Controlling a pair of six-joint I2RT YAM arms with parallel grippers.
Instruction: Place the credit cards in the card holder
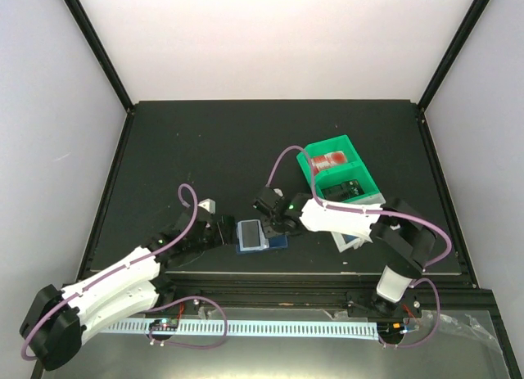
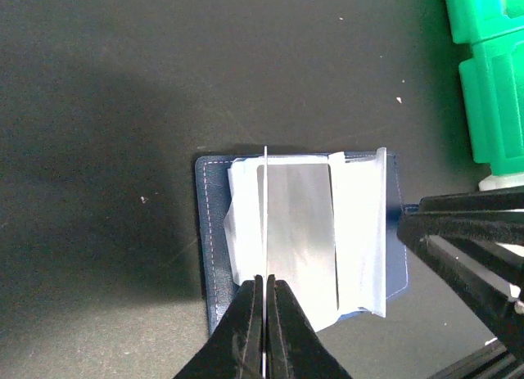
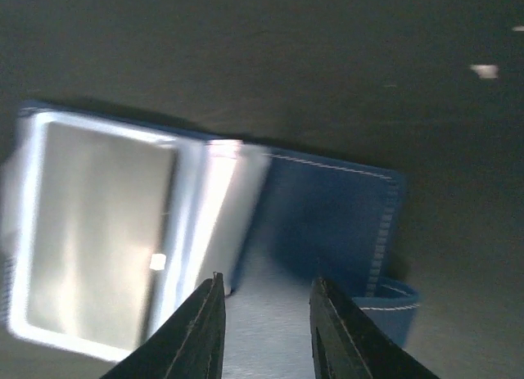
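Note:
The navy card holder (image 1: 277, 242) lies on the black table, its pale clear sleeves spread over it; in the right wrist view its navy flap (image 3: 319, 215) is bare on the right. My left gripper is shut at the sleeves' near side, a thin upright pale edge rising at its fingertips; I cannot tell whether that is gripped. My right gripper stands part open over the holder, right of the sleeves, with nothing seen held between its fingers.
A green compartment box (image 1: 352, 150) with red and dark items stands at the back right, on or beside a pale sheet (image 1: 348, 241). The back and left of the table are otherwise clear.

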